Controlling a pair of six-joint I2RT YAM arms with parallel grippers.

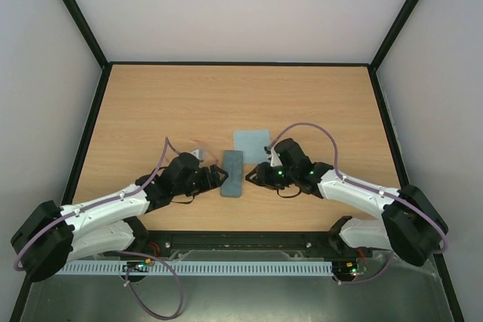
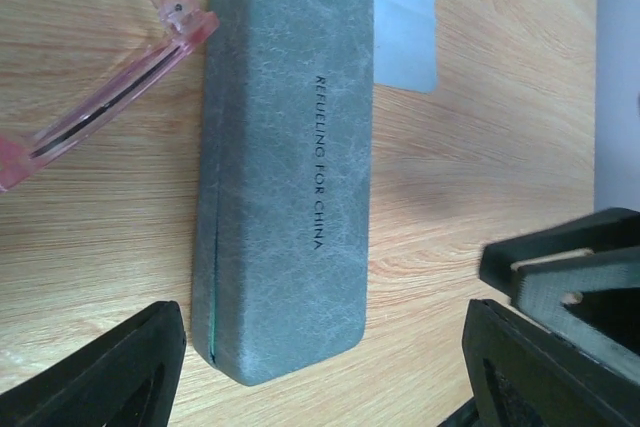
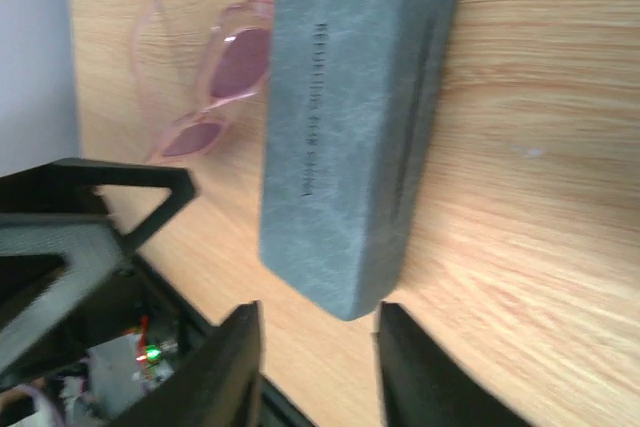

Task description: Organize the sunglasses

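A grey-blue glasses case (image 1: 232, 173), printed "REFUELING FOR CHINA", lies flat and closed on the table, its long side pointing away from me. Pink sunglasses rest left of it; the left wrist view catches only part of their pink frame (image 2: 120, 87). A pale blue cloth (image 1: 251, 141) sits beyond the case. My left gripper stands by the case's left side, fingers wide apart and clear of it. On the right side, my right gripper is partly open with an empty gap, apart from the case.
The wooden table (image 1: 181, 103) is bare toward the back and both sides. Both grippers face each other closely across the narrow case. Dark rails and pale walls border the table.
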